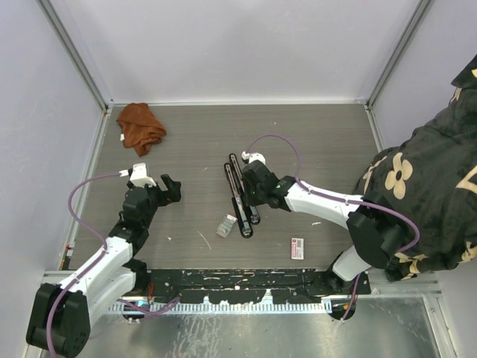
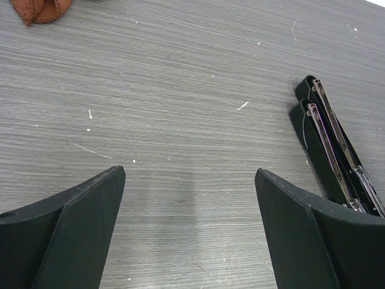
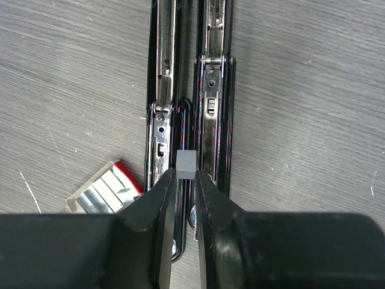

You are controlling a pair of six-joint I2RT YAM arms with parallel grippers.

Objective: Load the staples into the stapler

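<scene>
Two black staplers lie opened out flat, side by side, in the middle of the table: the left stapler [image 3: 161, 129] and the right stapler [image 3: 210, 114], their metal channels facing up. Between the fingertips of my right gripper is a small grey staple strip [image 3: 186, 161], and the fingers are shut on it. In the right wrist view the strip appears over the gap between the staplers; its height above them is hard to judge. My left gripper stands open over bare table, left of the staplers, with nothing between its fingers.
An open staple box [image 3: 105, 191] with strips in it lies just left of the staplers' near end. Another small box [image 1: 297, 248] is at the front right, a brown cloth [image 1: 140, 128] at the back left. The left half of the table is mostly clear.
</scene>
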